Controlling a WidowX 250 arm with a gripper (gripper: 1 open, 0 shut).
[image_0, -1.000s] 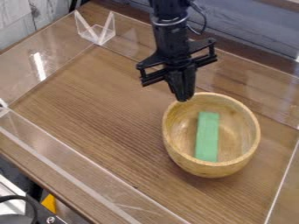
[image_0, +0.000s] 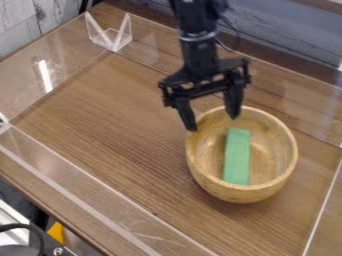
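Note:
My gripper (image_0: 206, 112) hangs from the black arm at the top centre, its two dark, blurred fingers spread wide and open, reaching down to the rim of a tan bowl (image_0: 273, 147) on the right. A green oblong piece (image_0: 238, 157) lies in the bowl. Nothing shows between the fingers.
The wooden table (image_0: 100, 135) is clear across the left and middle. A clear plastic object (image_0: 111, 35) stands at the back left. Dark items and a bit of yellow sit at the lower left edge.
My gripper has moved downward toward the bowl, and its fingers stand much wider apart than before. The bowl and green piece have not visibly moved.

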